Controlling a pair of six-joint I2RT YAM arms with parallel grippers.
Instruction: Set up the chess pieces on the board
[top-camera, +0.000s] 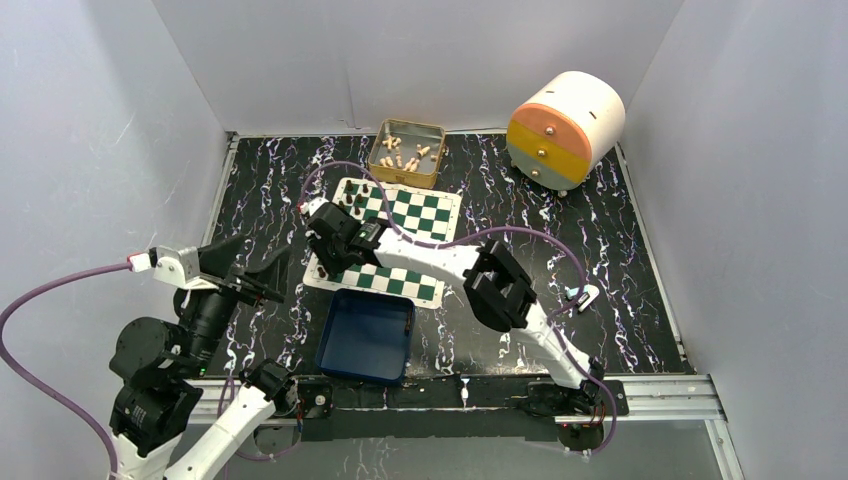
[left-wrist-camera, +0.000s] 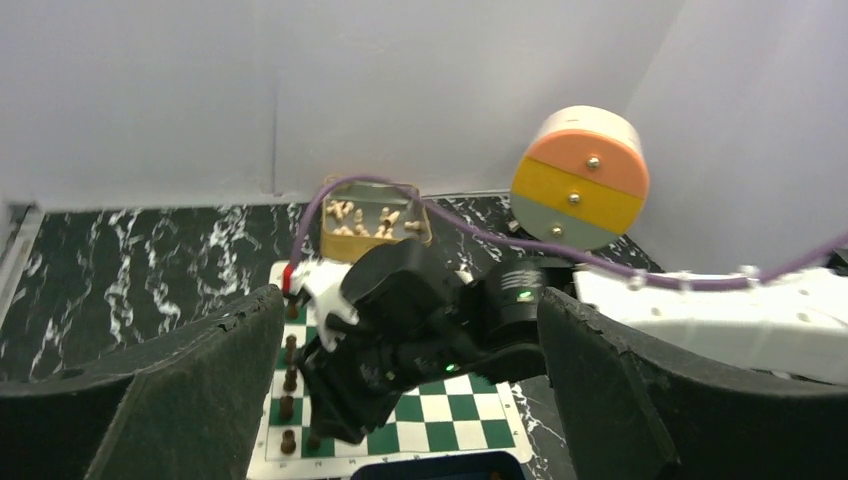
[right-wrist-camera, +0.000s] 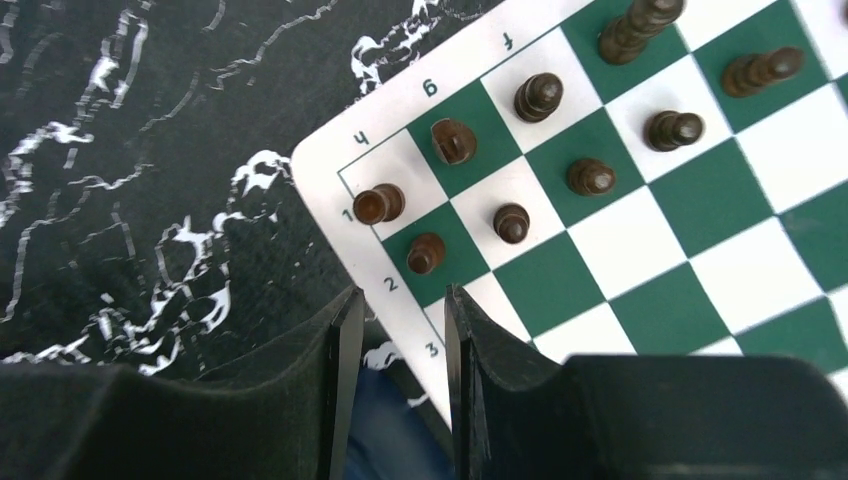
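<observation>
The green-and-white chess board (top-camera: 400, 285) lies mid-table, its left part partly covered by my right arm. In the right wrist view, dark brown pieces stand in two rows at the board's edge, among them a corner piece (right-wrist-camera: 379, 204) and a pawn (right-wrist-camera: 426, 253) in front of it. Just short of that pawn, my right gripper is partly open, a clear gap between its fingers. From above, its fingertips are hidden. My left gripper (top-camera: 264, 254) is wide open and empty, off to the left of the board and high over the front left.
A navy bin (top-camera: 365, 373) in front of the board holds a dark piece (top-camera: 408, 323) at its right side. Light pieces lie in the gold-rimmed box (top-camera: 405, 179) behind the board. At the back right stands a drum-shaped drawer unit (top-camera: 565, 125). The table's right side is mostly free.
</observation>
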